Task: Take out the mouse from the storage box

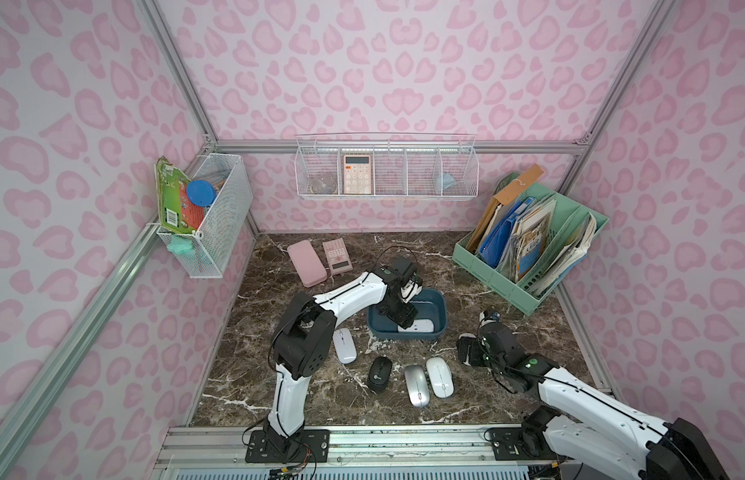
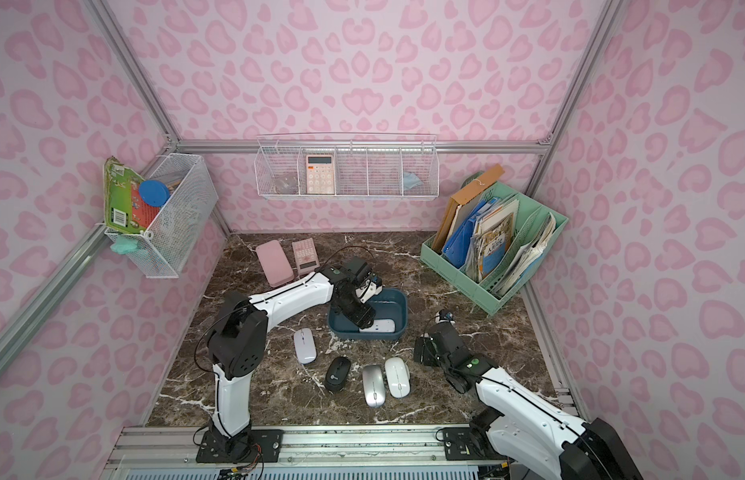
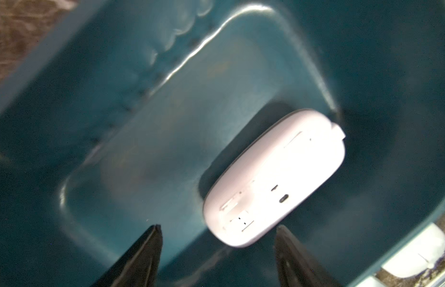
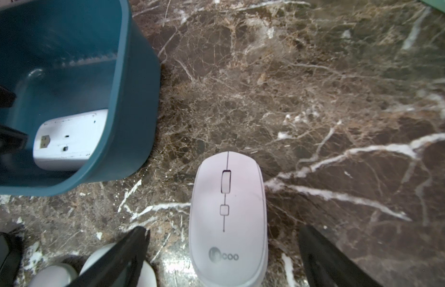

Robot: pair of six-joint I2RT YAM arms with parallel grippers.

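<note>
A white mouse (image 3: 275, 177) lies underside up in the blue storage box (image 1: 432, 300), seen in all views. My left gripper is inside or over the box at the mouse; its fingertips look apart near one end of it, and whether they grip it is unclear. My right gripper is open to the right of the box, around or just over another white mouse (image 4: 227, 210) on the table.
Several other mice, including a black mouse (image 1: 379, 373), lie in front and left of the box. A pink case (image 1: 307, 262) and calculator (image 1: 337, 256) are behind left; a green file holder (image 1: 504, 284) fills the back right.
</note>
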